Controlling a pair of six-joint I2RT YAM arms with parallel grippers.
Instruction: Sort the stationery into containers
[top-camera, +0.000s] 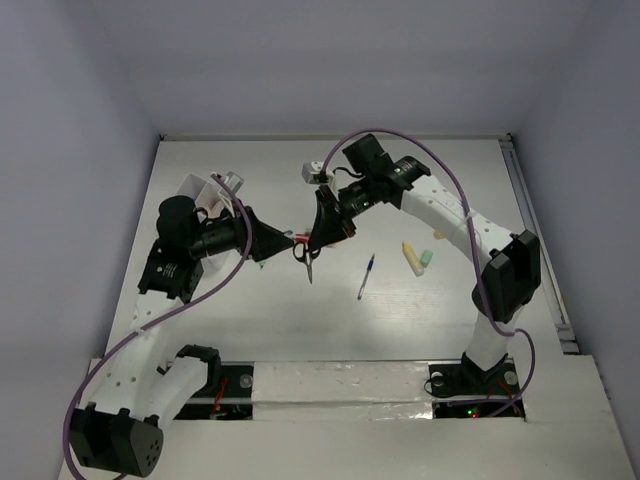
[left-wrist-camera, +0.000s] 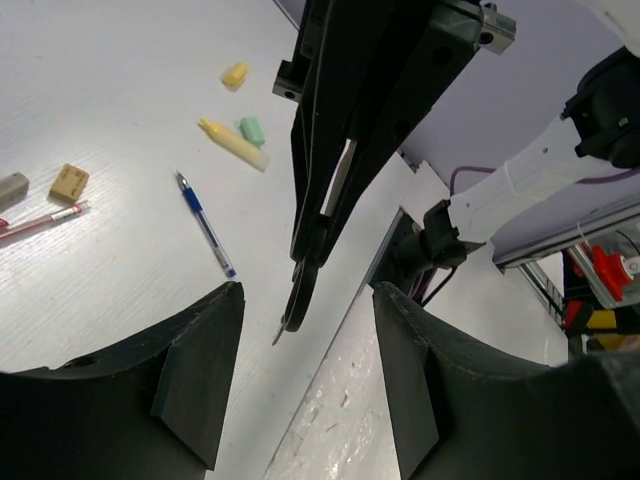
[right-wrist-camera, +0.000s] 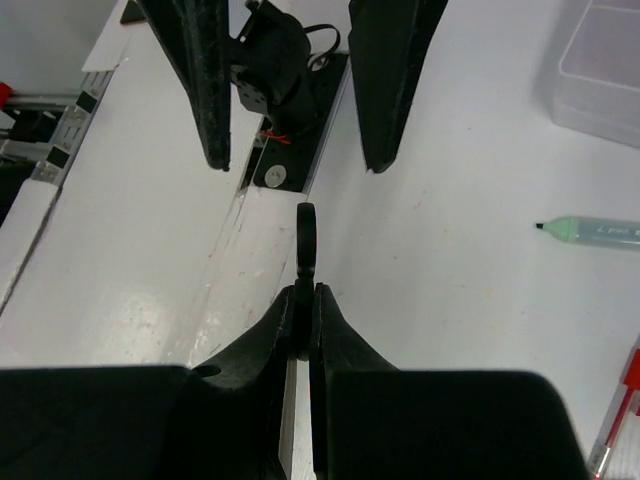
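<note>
A pair of scissors (top-camera: 309, 264) with dark handles hangs blade-down between the two arms, over the middle-left of the table. My right gripper is shut on it, and one handle loop (right-wrist-camera: 306, 232) stands out beyond the fingertips. Facing it from the left, my left gripper is open. In the left wrist view a dark handle loop (left-wrist-camera: 300, 296) shows in the space between its fingers, which are apart from it on both sides. A blue pen (top-camera: 366, 278) lies on the table to the right.
White containers (top-camera: 192, 186) stand at the left, partly behind the left arm. A yellow marker (top-camera: 412, 259) and a green eraser (top-camera: 426, 257) lie at right. A wooden block (left-wrist-camera: 69, 183) and a green marker (right-wrist-camera: 600, 232) lie near the grippers. The front table is clear.
</note>
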